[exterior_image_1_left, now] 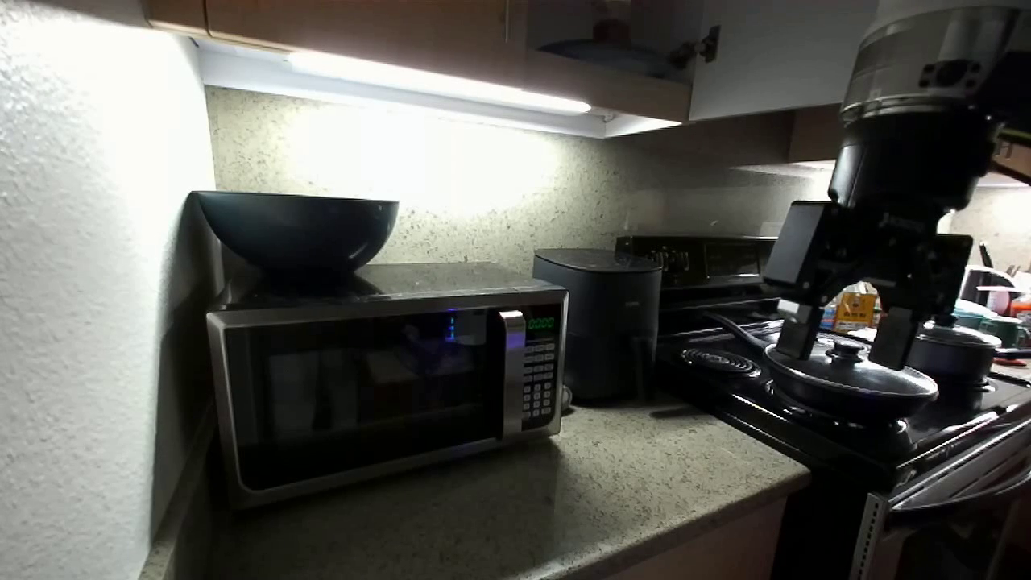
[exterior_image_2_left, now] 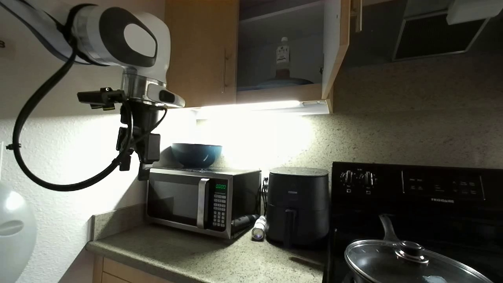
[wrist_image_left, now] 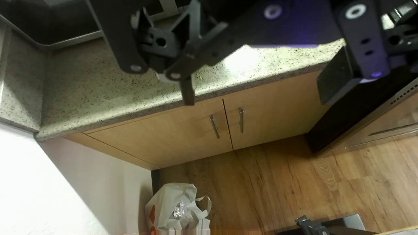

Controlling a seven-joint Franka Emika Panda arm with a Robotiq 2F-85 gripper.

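Note:
My gripper point(exterior_image_1_left: 848, 346) points downward in exterior view 1, its two fingers apart and nothing between them. In exterior view 2 the gripper point(exterior_image_2_left: 144, 173) hangs at the left, in front of the microwave point(exterior_image_2_left: 188, 200). The wrist view shows the spread fingers point(wrist_image_left: 187, 90) above the counter edge, with no object held. A dark blue bowl point(exterior_image_2_left: 197, 155) rests on top of the microwave, whose door is closed. To the microwave's right stands a black air fryer point(exterior_image_2_left: 297, 203).
A lidded pan point(exterior_image_2_left: 410, 261) sits on the stove. Overhead, one cabinet door point(exterior_image_2_left: 335, 47) stands open, with a bottle point(exterior_image_2_left: 283, 56) inside. The counter point(exterior_image_2_left: 188, 250) before the microwave is clear. A white bag point(wrist_image_left: 176, 209) lies on the floor.

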